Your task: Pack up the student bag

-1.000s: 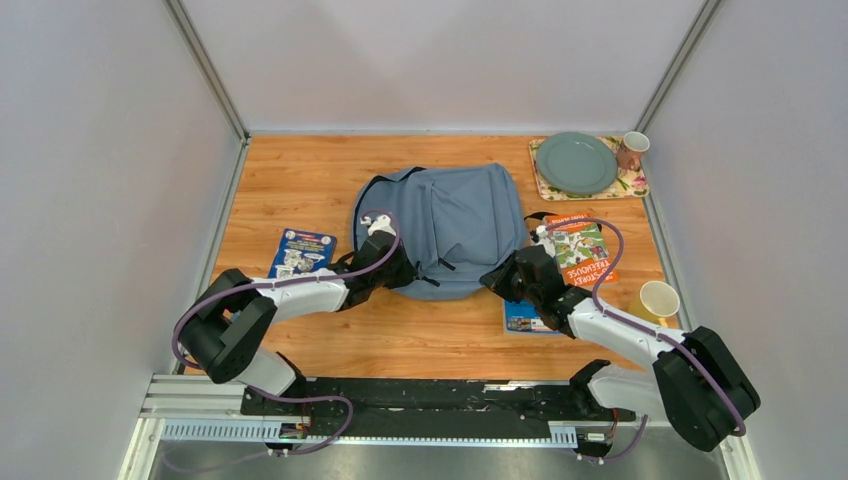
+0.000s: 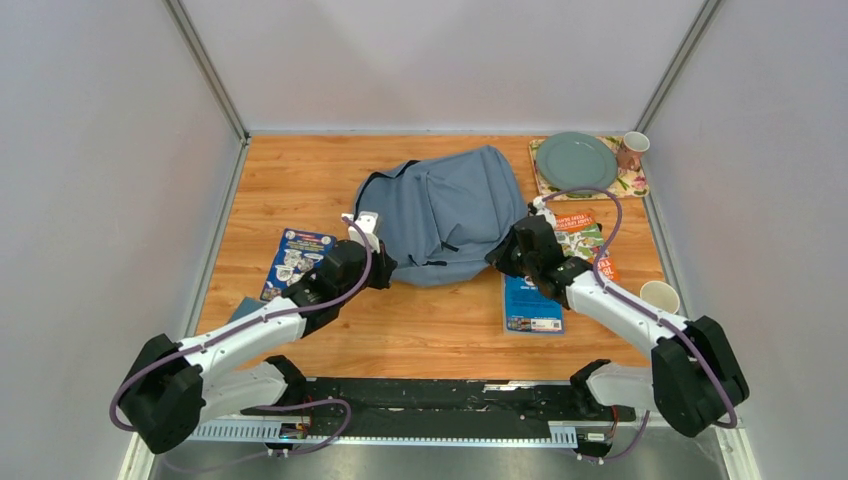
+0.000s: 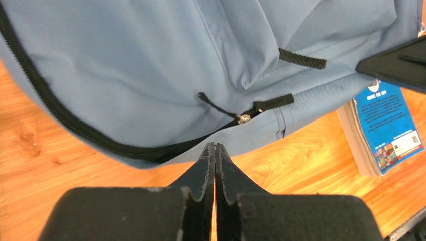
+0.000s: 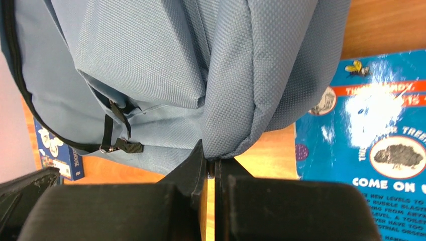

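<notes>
A blue-grey fabric bag (image 2: 440, 210) lies in the middle of the table with black zips and pulls. My right gripper is shut on the bag's fabric at its lower right edge, lifting it a little. My left gripper is shut with nothing showing between its fingertips, just in front of the bag's lower left edge and zip. A blue book (image 2: 532, 312) lies under and beside my right arm. A colourful book (image 2: 590, 240) is behind it, and another blue book (image 2: 293, 258) lies left of the bag.
A green plate (image 2: 576, 160) and a pink cup (image 2: 630, 150) sit on a floral tray (image 2: 550, 191) at the back right. A cream mug (image 2: 660, 296) stands at the right edge. Bare wood shows behind the bag and along the front.
My left gripper has drawn back towards the left. My right gripper has moved slightly up the frame, and the bag has shifted backwards with it, uncovering more of the blue book.
</notes>
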